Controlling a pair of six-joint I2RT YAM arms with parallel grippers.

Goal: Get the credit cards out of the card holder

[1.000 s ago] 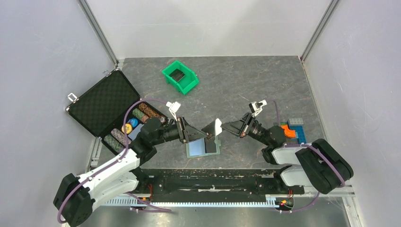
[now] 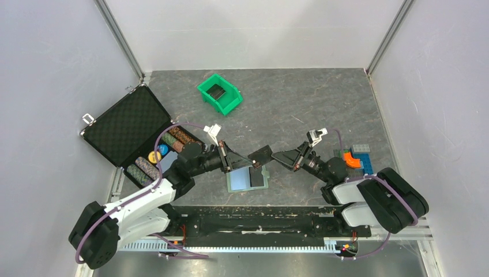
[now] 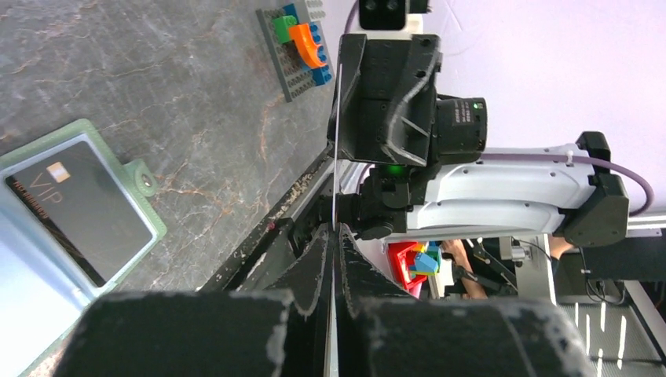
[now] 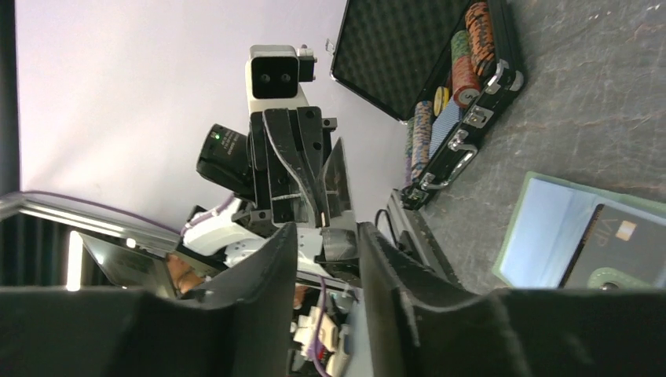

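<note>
A dark card [image 2: 262,155] is held in the air above the card holder. My left gripper [image 2: 251,162] is shut on its left end; in the left wrist view the card [image 3: 337,141] appears edge-on as a thin line rising from the fingertips. My right gripper [image 2: 273,156] stands at the card's other end, its fingers part open. From the right wrist, the card [image 4: 338,184] reaches between the fingers, but contact cannot be told. Below lies the open card holder [image 2: 236,187], green-edged, with a black VIP card [image 3: 78,200] in its right side.
Farther back stands a green bin [image 2: 232,103] with a dark card [image 2: 216,91] inside. An open black case [image 2: 130,124] of poker chips lies to the left. Toy bricks [image 2: 353,160] sit to the right. The back middle of the table is clear.
A second ago a bright white patch showed on the card's right end; now the card looks dark throughout. The arms have shifted only slightly.
</note>
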